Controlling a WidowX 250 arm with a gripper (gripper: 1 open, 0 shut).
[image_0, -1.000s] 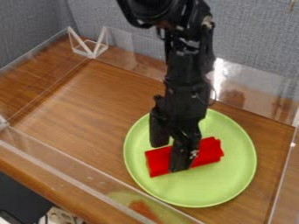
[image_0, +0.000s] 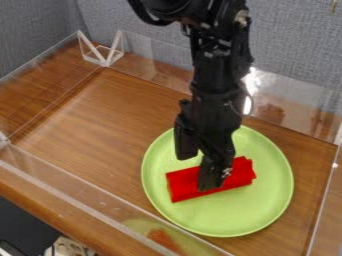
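Observation:
A red block (image_0: 210, 183) lies on a round green plate (image_0: 262, 205) on the wooden table. The black gripper (image_0: 199, 165) hangs over the plate, fingers spread apart, one above the block's upper left, the other down by the block's right part. Whether anything is held is hard to tell; the block rests on the plate.
The wooden table (image_0: 96, 120) is bare to the left. Clear low walls edge it, with a white bracket (image_0: 100, 52) at the back left corner. Grey padded walls stand behind.
The gripper has risen slightly. The red block stays on the plate.

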